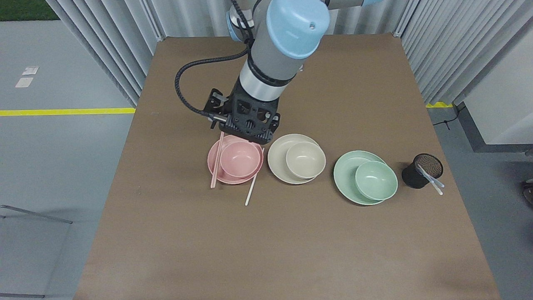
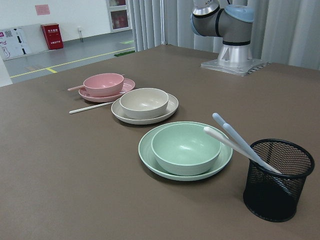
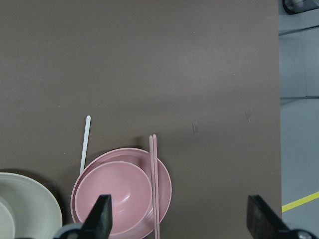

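My gripper is open and empty, held over the pink plate with its pink bowl; in the front view its fingertips are hidden behind its housing. Two pink chopsticks lie across that plate's edge, and a white chopstick sticks out beside it. To the right are a cream plate with a cream bowl, then a green plate with a green bowl.
A black mesh cup holding pale blue and white chopsticks stands at the right. The near part of the table is clear. The robot base sits at the back.
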